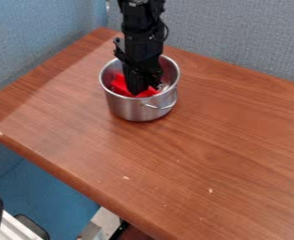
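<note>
A steel pot (139, 108) with a wire handle stands on the wooden table near its back left. A red object (120, 82) lies inside it, largely covered from view by my black gripper (142, 82), which reaches down into the pot from above. The fingertips are low inside the pot at the red object. My gripper looks shut, but whether anything is between its fingers is hidden.
The wooden table (218, 159) is clear to the right and in front. Grey-blue padded walls stand behind and to the left. Past the table's front-left edge are cables and white hardware (6, 225).
</note>
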